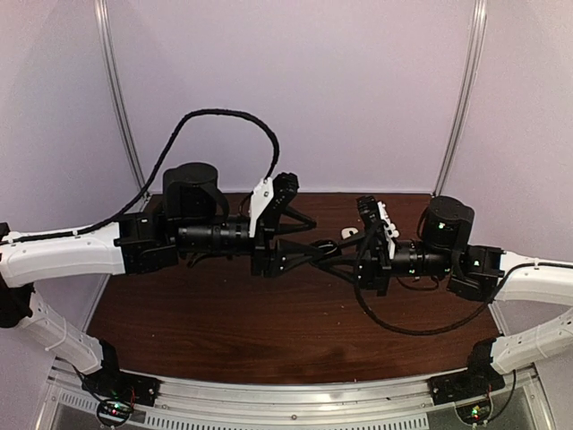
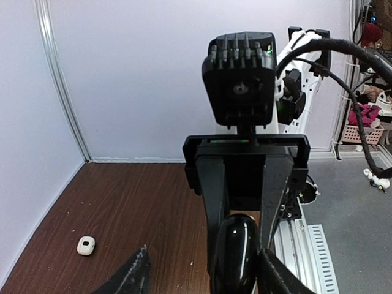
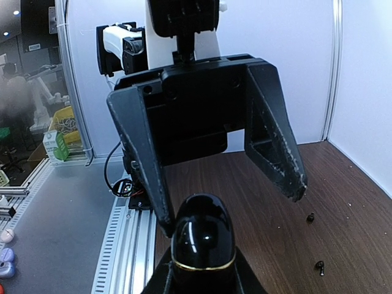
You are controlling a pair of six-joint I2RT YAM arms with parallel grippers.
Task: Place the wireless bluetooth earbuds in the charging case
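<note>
A glossy black charging case with a gold band is held roughly level in my right gripper (image 1: 336, 255), which is shut on it; it also fills the bottom middle of the left wrist view (image 2: 236, 251). My left gripper (image 1: 300, 237) stands part open right beside the case, its fingertips reaching around its near end; whether they touch it I cannot tell. In the right wrist view two small black earbuds (image 3: 310, 217) (image 3: 319, 267) lie apart on the wooden table.
A small white case (image 2: 86, 245) lies on the table (image 1: 251, 331) toward the back right. Both arms meet above the middle of the table, and the front part of it is clear. Pale walls enclose the back and sides.
</note>
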